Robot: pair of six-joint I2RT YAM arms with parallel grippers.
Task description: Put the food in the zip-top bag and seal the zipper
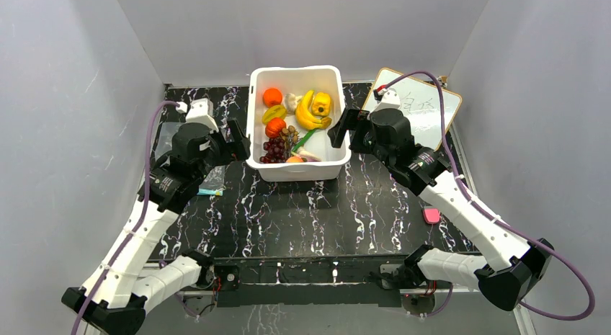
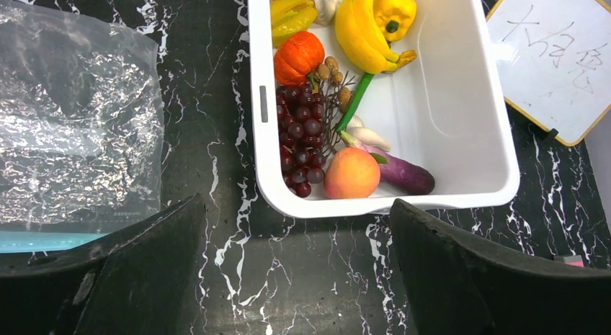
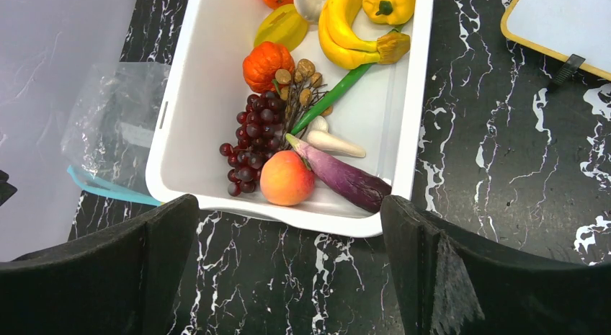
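A clear zip top bag (image 2: 79, 126) lies flat on the table left of the white bin, its blue zipper strip (image 2: 50, 241) along the near edge. In the top view the left arm covers most of it. Inside the bin are bananas (image 3: 346, 32), grapes (image 3: 253, 144), a peach (image 3: 287, 178), an eggplant (image 3: 342, 173), a small pumpkin (image 3: 268, 67), a yellow pepper (image 3: 389, 5) and other food. My left gripper (image 1: 238, 140) is open above the bin's left side, empty. Across from it, my right gripper (image 1: 340, 128) also hangs open and empty, over the right side.
The white bin (image 1: 306, 171) stands at the back centre with raised walls. A whiteboard (image 1: 425, 115) with writing lies at the back right, and a pink block (image 1: 431, 215) farther forward. The dark marbled table (image 1: 310, 220) is clear in front of the bin.
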